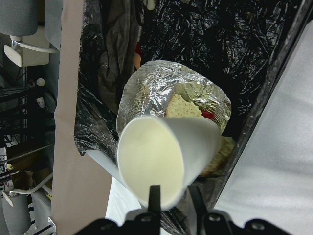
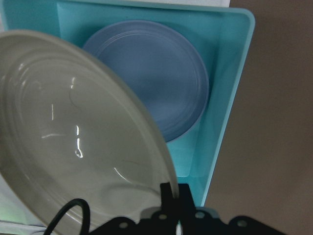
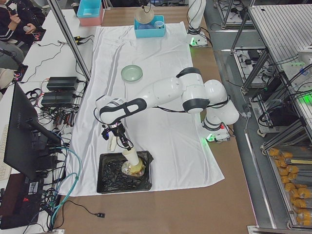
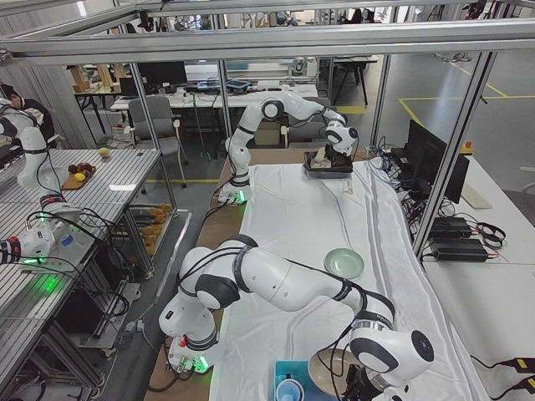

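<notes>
My left gripper is shut on a white cup (image 1: 152, 156), held by its rim above a black bag-lined tray (image 3: 108, 175). In that tray lie crumpled foil (image 1: 146, 83) and bread pieces (image 1: 182, 108). My right gripper is shut on the rim of a beige bowl (image 2: 78, 132), held over a teal bin (image 2: 225, 58) that contains a blue round dish (image 2: 151, 73).
A pale green plate (image 3: 131, 72) rests on the white cloth (image 3: 180, 156) between the arms. Small pale items (image 3: 111, 142) lie beside the black tray. Monitors and cables line one side of the table.
</notes>
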